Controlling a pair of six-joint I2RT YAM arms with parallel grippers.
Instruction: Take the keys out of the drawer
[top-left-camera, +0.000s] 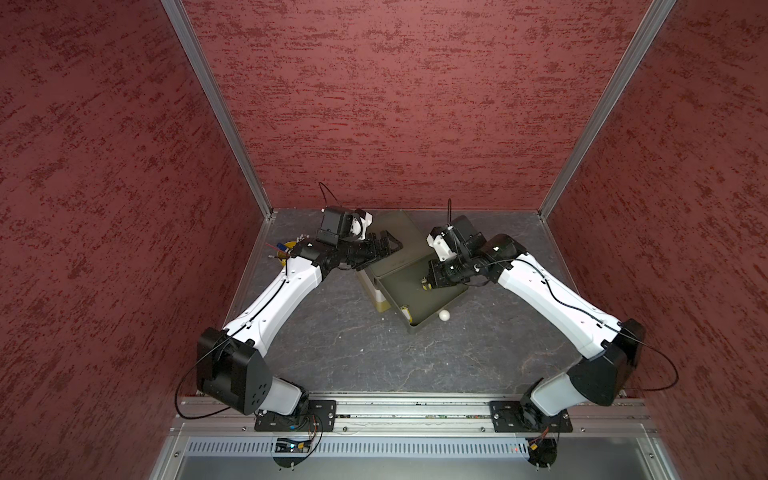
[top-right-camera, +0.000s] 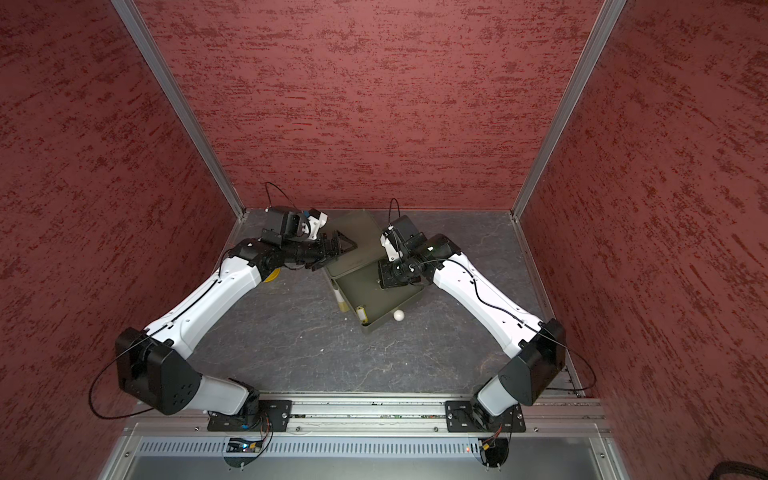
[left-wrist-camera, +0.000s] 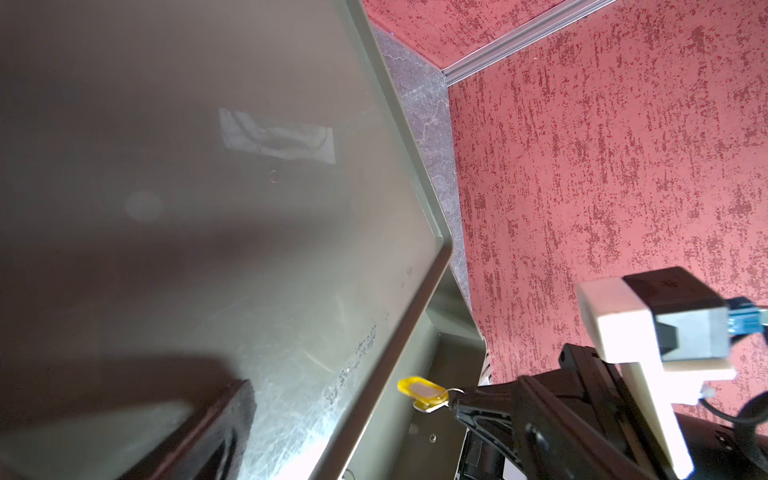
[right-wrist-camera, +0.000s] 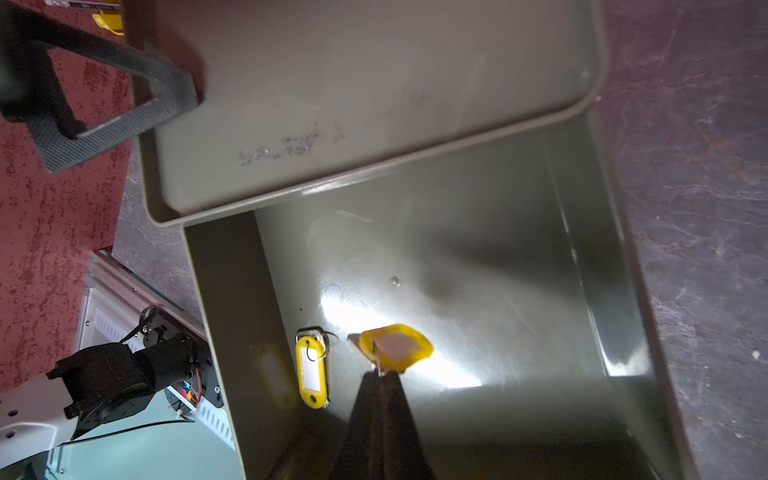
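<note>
My right gripper is shut on the ring of a key with a yellow tag (right-wrist-camera: 393, 346); the tag hangs above the floor of the open olive-grey drawer (right-wrist-camera: 520, 320). From the left wrist view, the same yellow tag (left-wrist-camera: 422, 390) dangles at the right fingertips; the key itself is mostly hidden. A second yellow-tagged key set (right-wrist-camera: 312, 372) lies on the drawer floor near its side wall. Over the box's open lid my left gripper stands open, its fingers wide apart with nothing between them.
A white ball (top-left-camera: 444, 316) lies on the table by the box's front corner. Some yellow item (top-left-camera: 286, 249) sits behind the left arm, partly hidden. The dark table (top-left-camera: 360, 352) is clear in front of the drawer.
</note>
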